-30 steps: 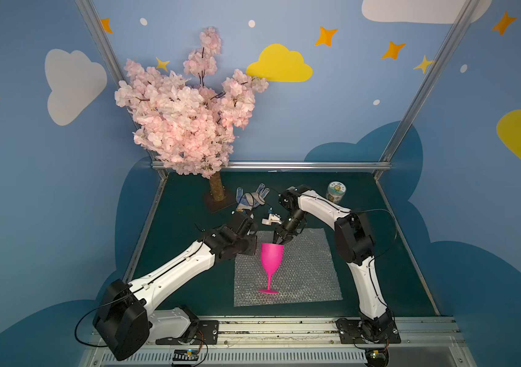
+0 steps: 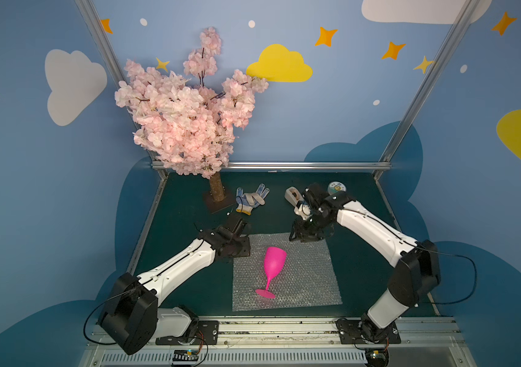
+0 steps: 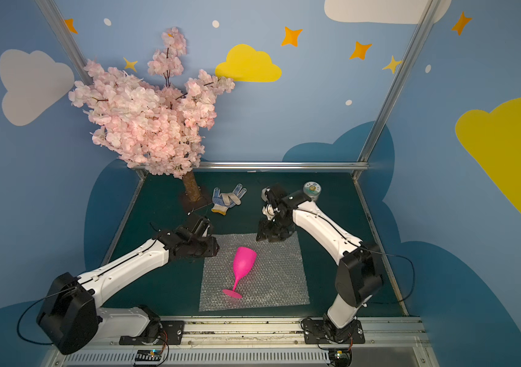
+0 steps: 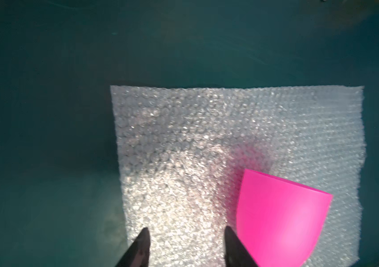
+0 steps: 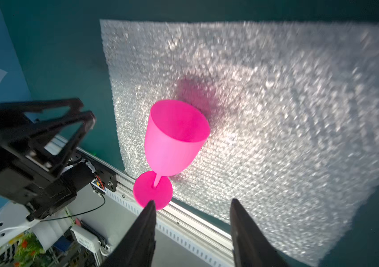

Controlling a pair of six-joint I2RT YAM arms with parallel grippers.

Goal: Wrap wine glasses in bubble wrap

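A pink wine glass (image 2: 274, 261) lies on its side on a square of bubble wrap (image 3: 278, 275), bowl toward the back, foot toward the front. In the left wrist view its bowl (image 4: 282, 218) is at lower right. My left gripper is above the wrap's left side, open with nothing between its fingers. My right gripper hangs above the back right of the wrap, open and empty, with the whole glass visible beyond it.
A blossom tree (image 2: 216, 186) and gloves (image 2: 249, 197) stand or lie at the back left. A round tub (image 3: 311, 188) and a pale object (image 2: 292, 195) are at the back right, partly behind my right arm.
My right arm has risen and swung right, away from the glass's bowl. The glass has shifted slightly down in view to lie where it is. My left gripper has moved slightly left.
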